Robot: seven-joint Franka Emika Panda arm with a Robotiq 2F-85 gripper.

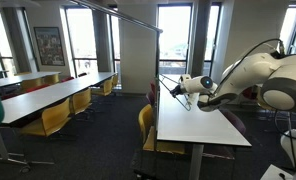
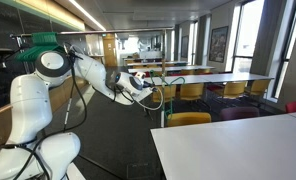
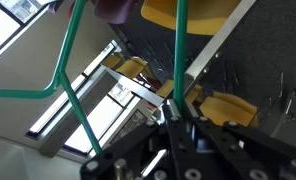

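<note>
A green tube-like frame, which looks like a clothes hanger (image 3: 62,72), fills the left and middle of the wrist view. Its straight bar runs down between the fingers of my gripper, which is shut on it. From the side, the gripper (image 1: 184,96) is raised above the white table (image 1: 203,127), with the thin outline of the hanger beyond its tip. The other exterior view has the gripper (image 2: 145,87) out in front of the arm, and the hanger there is only a thin loop.
An upright metal pole (image 1: 157,90) stands near the arm, with a rail (image 1: 118,13) at its top. Green items (image 2: 42,42) hang on the rail near the arm. Yellow chairs (image 2: 187,119) and a white table (image 2: 228,148) stand around. Open floor lies between the tables.
</note>
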